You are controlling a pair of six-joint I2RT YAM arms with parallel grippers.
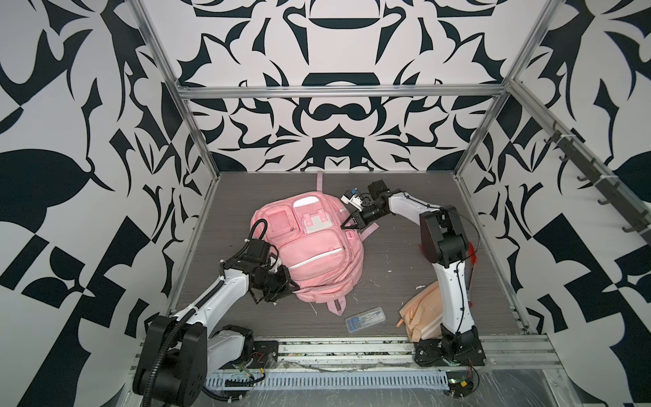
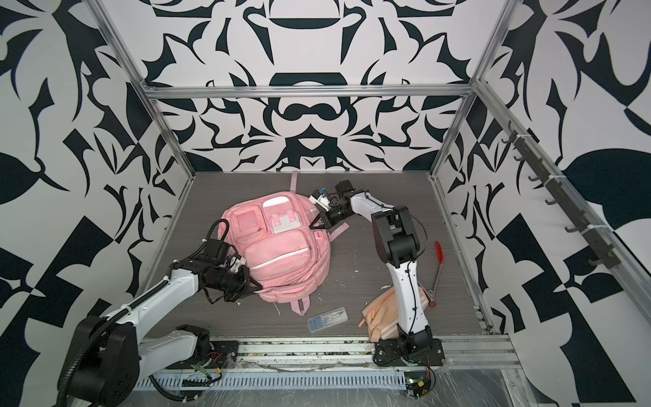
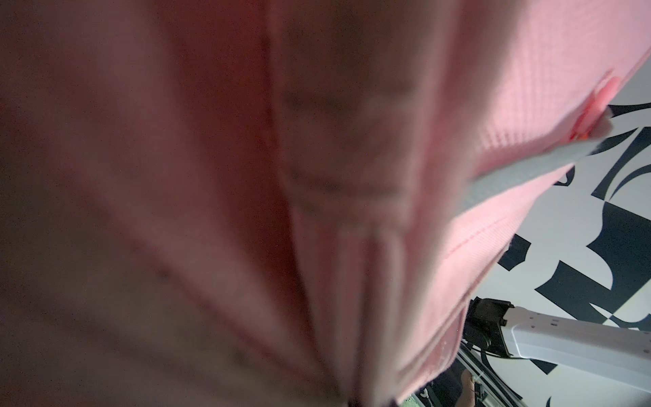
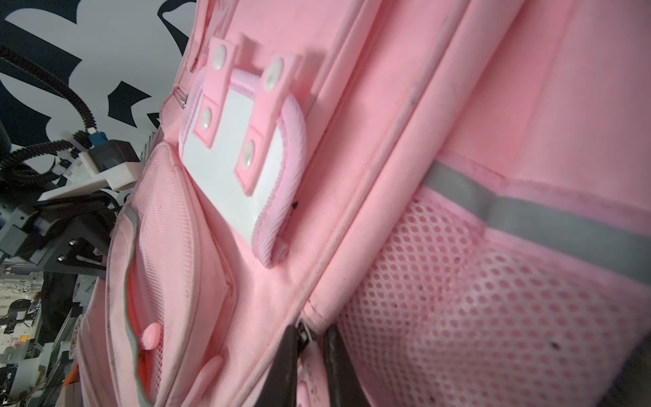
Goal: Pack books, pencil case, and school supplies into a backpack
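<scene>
The pink backpack [image 1: 313, 247] lies on the tabletop, its front pockets facing up. At its lower left edge, my left gripper [image 1: 294, 288] is shut on the backpack's fabric; in the left wrist view that pink fabric [image 3: 366, 298] fills most of the picture and hides nearly all of the fingers. My right gripper is at the backpack's right side seam, fingers a little apart, a narrow pink zipper pull [image 4: 312, 376] between them. A clear case of supplies [image 1: 365, 319] lies flat near the front edge. An orange-pink pouch [image 1: 423, 312] sits partly behind the right arm.
A red-ended tool [image 2: 438, 268] lies at the right side of the table, partly behind the right arm. Bare table [image 1: 390, 261] stretches between the backpack and that arm. A mesh side pocket [image 4: 474, 291] is beside the right fingers.
</scene>
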